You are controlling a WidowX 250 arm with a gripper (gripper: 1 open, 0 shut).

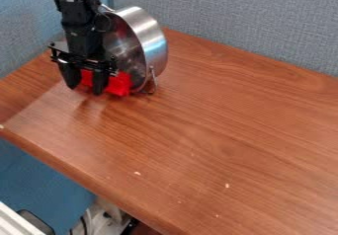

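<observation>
At the upper left, my black gripper (85, 67) hangs over a red object (118, 85) on the wooden table, its fingers in front of that object and hiding part of it. Whether the fingers are open or shut on it is unclear. A silver metal pot or pan (145, 41) stands on its side just behind the gripper and the red object, with a thin wire piece at its lower right.
The wooden table (238, 150) is clear across the middle and right. Grey-blue padded walls (251, 22) border the back and left. A white item with cables (16, 221) sits below the table's left edge.
</observation>
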